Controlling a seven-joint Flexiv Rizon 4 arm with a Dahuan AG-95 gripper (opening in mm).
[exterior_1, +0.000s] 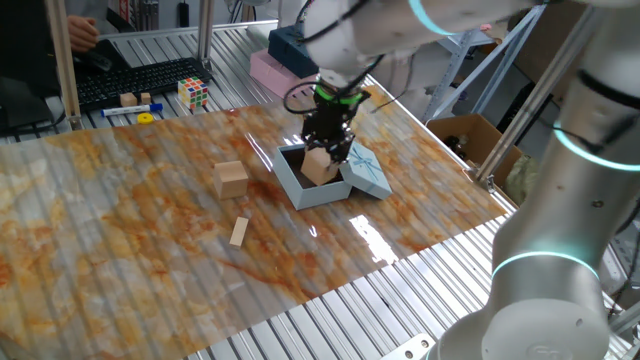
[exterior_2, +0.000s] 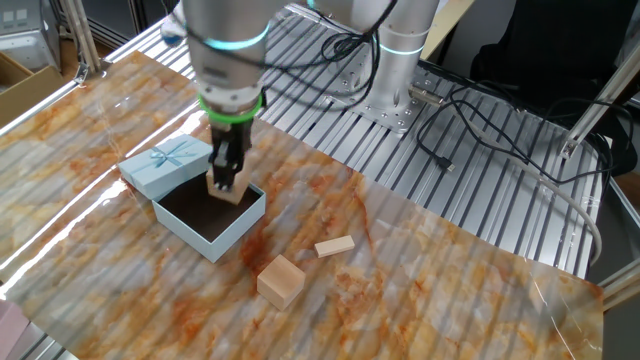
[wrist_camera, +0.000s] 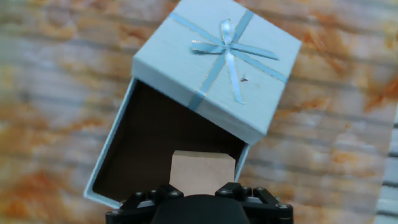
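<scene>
A wooden block (wrist_camera: 202, 169) sits between the fingertips of my gripper (exterior_2: 226, 182), which is shut on it. In the second exterior view this block (exterior_2: 232, 190) shows at the far inner side of the open light-blue box (exterior_2: 212, 246), about level with the rim. The first exterior view shows it tilted in the box's opening, below my gripper (exterior_1: 326, 146). The blue lid (wrist_camera: 217, 59) with its ribbon bow leans across one edge of the box. Inside, the visible floor is dark and bare. The block's lower end is partly hidden.
A larger wooden cube (exterior_1: 230, 180) and a small flat wooden piece (exterior_1: 239, 232) lie on the marbled sheet beside the box. A Rubik's cube (exterior_1: 193, 93), a marker (exterior_1: 132, 110) and a keyboard (exterior_1: 140, 84) are at the back. The sheet's left side is clear.
</scene>
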